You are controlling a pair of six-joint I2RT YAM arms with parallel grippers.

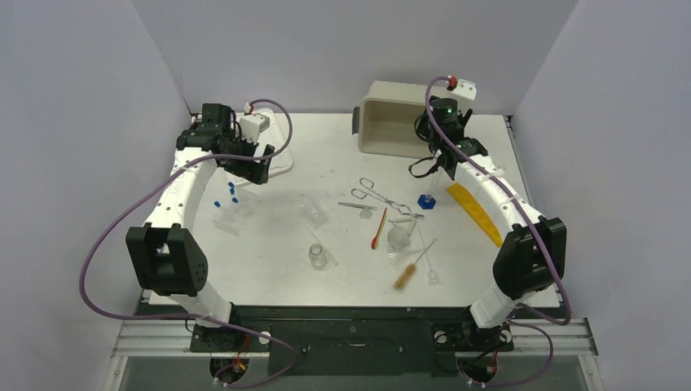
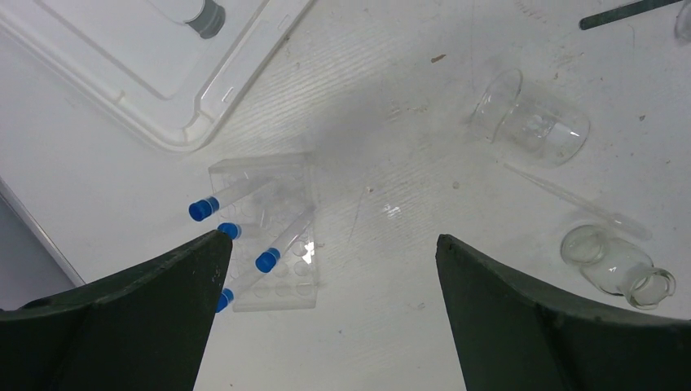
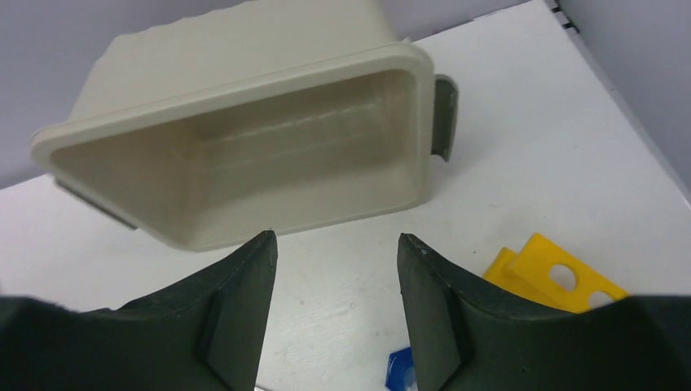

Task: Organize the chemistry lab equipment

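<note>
My left gripper is open and empty above the table beside the white tray. Below it, in the left wrist view, lies a clear rack [image 2: 303, 289] with several blue-capped tubes [image 2: 267, 261] on it. To its right are a clear beaker [image 2: 542, 126] on its side, a thin clear pipette [image 2: 578, 199] and a glass bottle [image 2: 607, 261]. My right gripper, open with nothing between its fingers, faces the beige bin [image 3: 285, 179]. A blue hexagonal base [image 3: 399, 371] and the yellow rack [image 3: 562, 277] are partly hidden behind its right finger.
Tongs [image 1: 379, 195], a red stick [image 1: 379, 230], a round glass vessel [image 1: 398, 237] and a brush [image 1: 405, 275] lie mid-table to the right. The white tray [image 1: 282, 155] sits back left. Side walls stand close to both arms. Front left of the table is free.
</note>
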